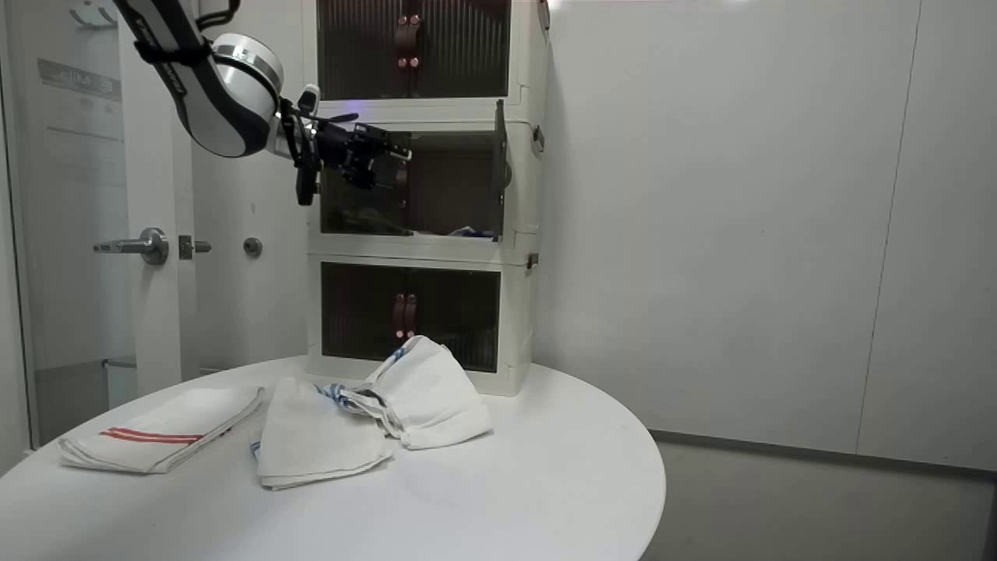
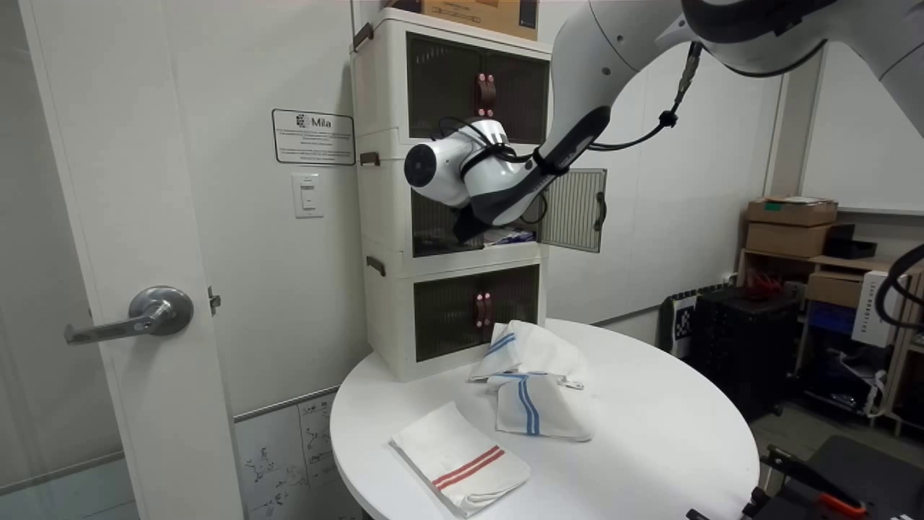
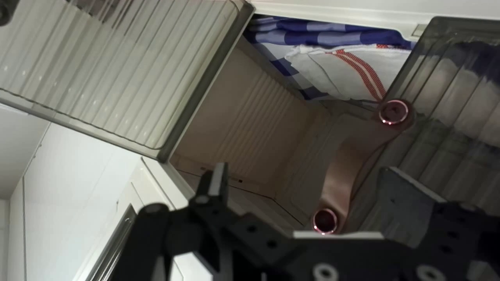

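Observation:
My gripper [image 1: 393, 169] is in front of the cabinet's middle compartment, its fingers spread. In the wrist view the fingers [image 3: 218, 180] stand wide apart, and the brown strap handle [image 3: 344, 168] of the closed door leaf appears between them. Whether they touch it cannot be told; nothing is visibly gripped. The other leaf, a ribbed door [image 2: 573, 208], is swung open. Inside the compartment lie a blue-and-white checked cloth [image 3: 323, 35] and a white cloth with red stripes [image 3: 358, 70]. In exterior view 2 the arm mostly hides the gripper.
On the round white table [image 1: 561, 467] lie a folded red-striped towel [image 1: 177, 430] and two blue-striped towels, one flatter [image 1: 313, 435] and one bunched [image 1: 435, 393] against the cabinet [image 1: 516, 327]. The bottom and top doors are closed. The table's right side is clear.

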